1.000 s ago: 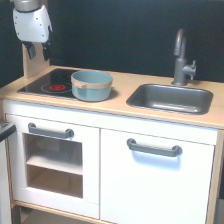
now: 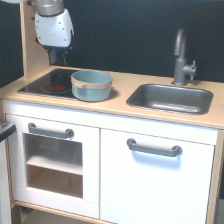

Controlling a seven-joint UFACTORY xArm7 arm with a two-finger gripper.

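A blue-grey pot stands on the wooden counter, at the right edge of the black stovetop. My gripper hangs above the back of the stovetop, up and to the left of the pot and apart from it. Its dark fingers blend into the dark wall, so how its fingers stand is unclear. I see nothing hanging from it.
A metal sink with a tall grey faucet takes up the right side. Clear counter lies between pot and sink. Below are a glazed cabinet door and a plain white door.
My gripper has moved to the right, from over the stovetop's left back corner to nearer the pot. The pot stands where it was.
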